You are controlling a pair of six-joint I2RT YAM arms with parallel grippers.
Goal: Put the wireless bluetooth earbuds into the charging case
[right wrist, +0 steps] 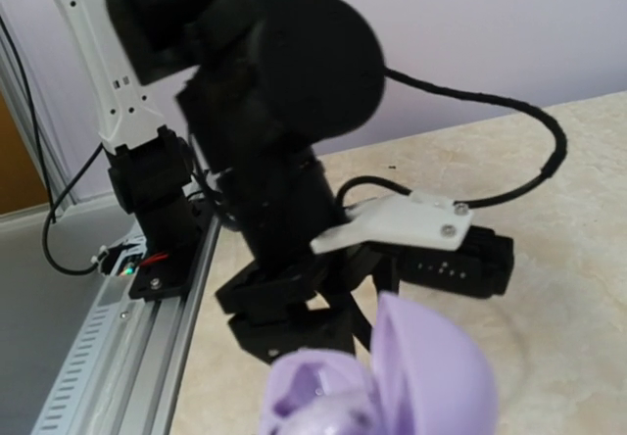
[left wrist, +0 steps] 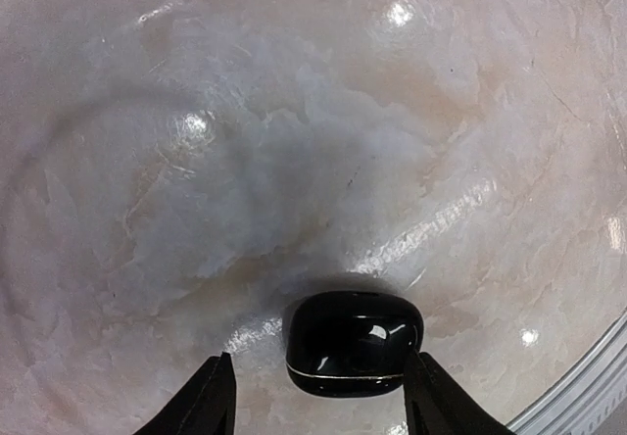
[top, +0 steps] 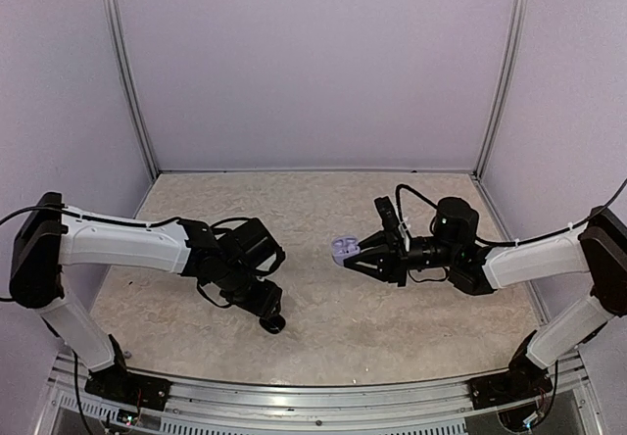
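Note:
A glossy black case (left wrist: 348, 342) lies on the table; in the top view it is at lower left of centre, just below my left gripper (top: 270, 308). In the left wrist view the fingers of that gripper stand apart on either side of it, open. My right gripper (top: 364, 257) holds a lilac open case (top: 345, 249) in the air right of centre. In the right wrist view this case (right wrist: 431, 371) shows its lid raised and a pale piece in its lower part; the fingers there are out of sight.
The pale table (top: 313, 200) is clear at the back and middle. A metal rail (top: 313, 376) runs along the front edge, and walls enclose the sides and back.

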